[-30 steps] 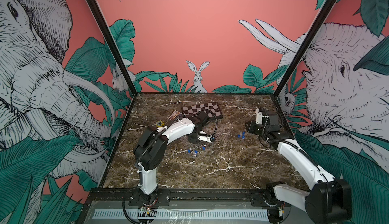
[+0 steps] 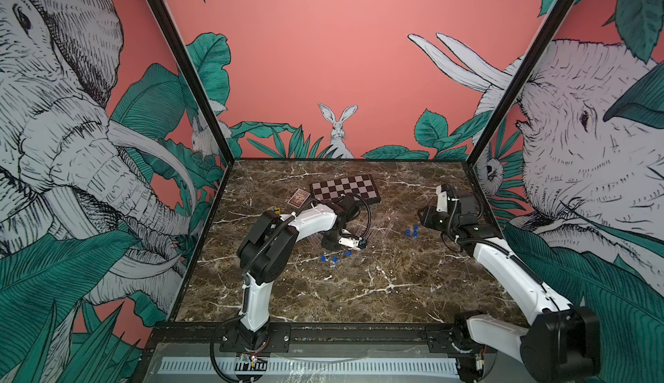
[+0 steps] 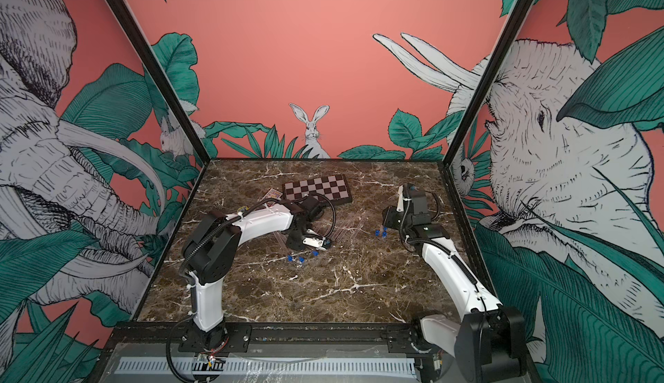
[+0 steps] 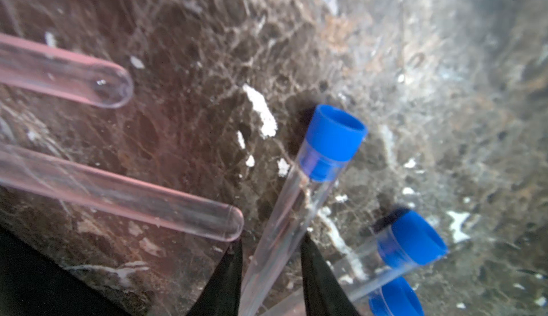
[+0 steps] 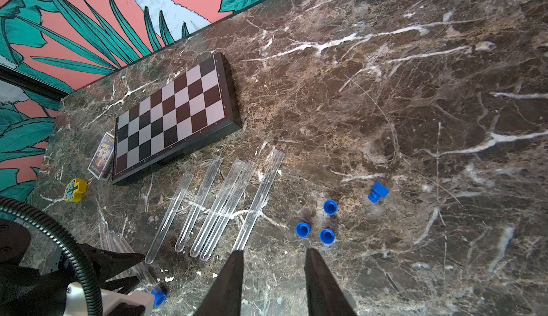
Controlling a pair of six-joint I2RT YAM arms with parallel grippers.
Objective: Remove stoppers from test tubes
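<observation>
In the left wrist view, a clear tube with a blue stopper [image 4: 335,136] lies beneath my left gripper, whose fingers are open either side of its body. A second stoppered tube [image 4: 410,237] lies to its right, with another blue stopper [image 4: 398,297] below. In the right wrist view, several bare tubes [image 5: 257,199] lie mid-table. Several loose blue stoppers [image 5: 326,236] lie to their right. My right gripper is raised over that side, open, with nothing seen between its fingers.
A checkered board [image 5: 171,116] sits at the back, with a small card box [image 5: 101,155] and a yellow object [image 5: 74,190] to its left. The table [image 5: 445,87] is clear at the back right and along the front.
My left arm has shifted slightly toward the front, its gripper a little lower in the top left view. The right arm shows no visible movement.
</observation>
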